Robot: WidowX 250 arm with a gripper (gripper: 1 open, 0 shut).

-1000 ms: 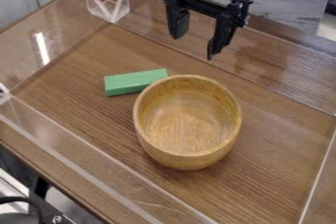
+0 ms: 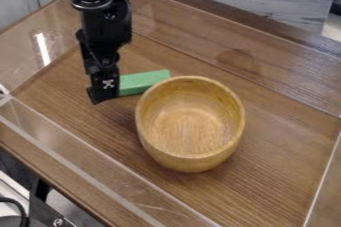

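Note:
My gripper (image 2: 104, 84) hangs open at the left of the camera view, low over the wooden tray floor, just left of a green block (image 2: 144, 82). Nothing shows between its fingers. The green block lies partly hidden behind the gripper. A yellow wooden bowl (image 2: 189, 122) stands to the right of and in front of the block.
The tray (image 2: 266, 32) has a pale wall at the back and sides. Its floor is clear on the right and at the front. A black cable lies at the bottom left corner.
The arm has moved from the upper middle right leftward and down to beside the green block. The bowl and block stand where they were.

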